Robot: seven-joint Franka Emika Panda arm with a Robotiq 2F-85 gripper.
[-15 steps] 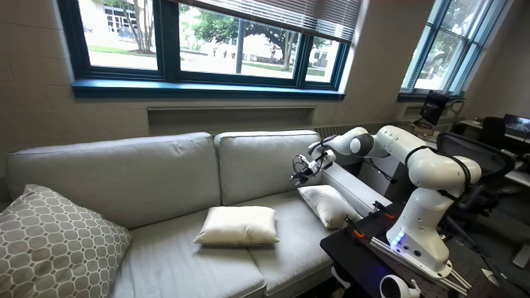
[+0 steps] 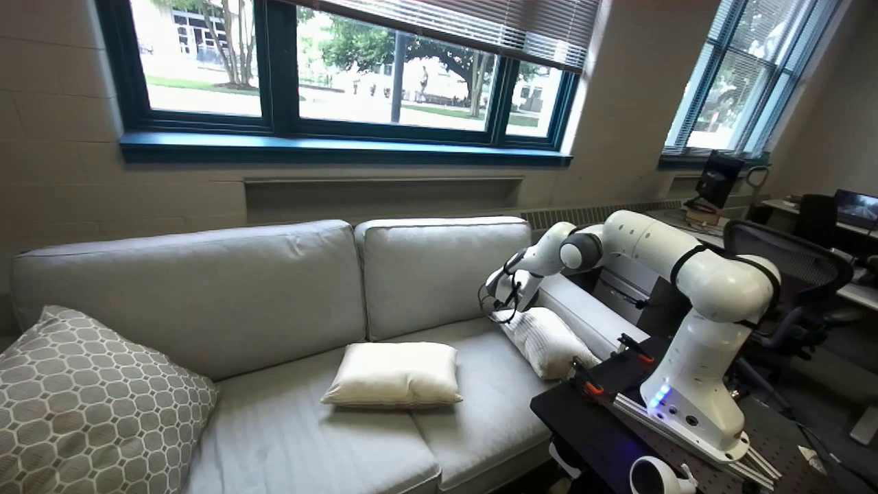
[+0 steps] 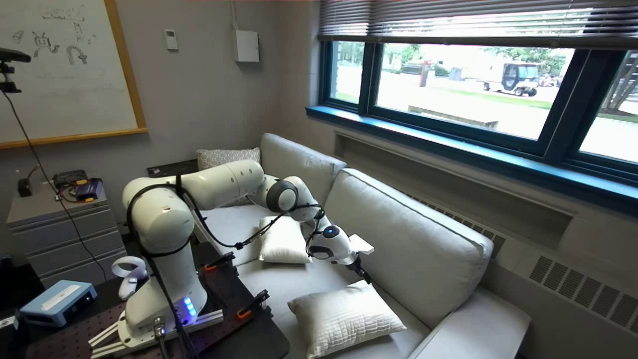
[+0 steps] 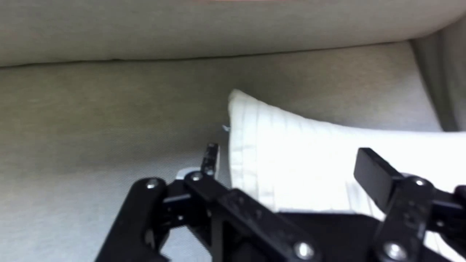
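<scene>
A white ribbed pillow [image 2: 547,342] lies at the right end of the couch, by the armrest. My gripper is open right at this pillow's far corner. In the wrist view its left finger [image 4: 210,158] is just outside the pillow's edge, while the right finger [image 4: 376,179] is over the white fabric [image 4: 297,161]. Whether either finger touches the cloth I cannot tell. From the second exterior view, the gripper [image 3: 363,275] points down at the upper corner of the pillow [image 3: 350,317].
A plain cream pillow [image 2: 393,374] rests mid-seat, and a patterned grey pillow [image 2: 99,403] leans at the left end. The couch backrest [image 2: 444,267] rises close behind my gripper. Bare seat [image 2: 304,444] shows on the left cushion.
The arm has reached lower and farther forward, bringing the gripper from above the ribbed pillow down to its corner. The pillows appear unmoved.
</scene>
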